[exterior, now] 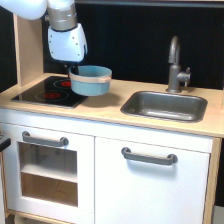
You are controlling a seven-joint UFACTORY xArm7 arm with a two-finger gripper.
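The blue-grey pot (pixel 92 87) is at the right end of the black cooktop (pixel 42 94), with the counter behind and below it. My gripper (pixel 72 68), coming in from the upper left, is shut on the pot's left side near the rim. The fingers are small and dark here, so the exact grasp point is hard to make out. More of the cooktop's red burner rings (pixel 50 95) shows to the left of the pot. Whether the pot's underside is clear of the counter cannot be told for sure.
A metal sink (pixel 165 104) with a tall dark faucet (pixel 176 68) is set into the right of the wooden counter (pixel 115 100). Bare counter lies between pot and sink. Below are a window-fronted oven door (pixel 50 172) and a white cabinet door (pixel 140 188).
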